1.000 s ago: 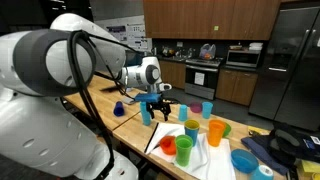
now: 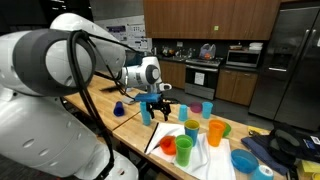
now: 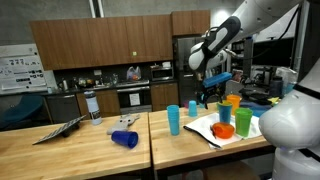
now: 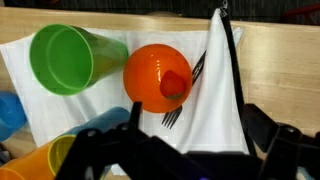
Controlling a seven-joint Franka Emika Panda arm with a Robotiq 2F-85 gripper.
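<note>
My gripper stands open, with nothing between its fingers, above a white cloth on the table. Seen from the wrist, an orange bowl point(image 4: 142, 76) with a small red object point(image 4: 173, 84) in it lies ahead of the fingers. A fork point(image 4: 171, 118) shows partly beside and below the bowl's edge. Left of the bowl, a green cup point(image 4: 62, 60) lies or leans with its mouth visible. A blue cup point(image 4: 98, 122) is partly hidden by the left finger. In exterior view 1 the bowl point(image 2: 167, 145) sits near the green cup point(image 2: 183, 151).
On the white cloth point(image 2: 215, 160) also stands an orange cup point(image 2: 215, 132). A blue cup and a blue bowl point(image 2: 244, 160) are farther right. A dark blue mug point(image 3: 125, 138) lies on the table's otherwise fairly clear left part point(image 3: 70, 153).
</note>
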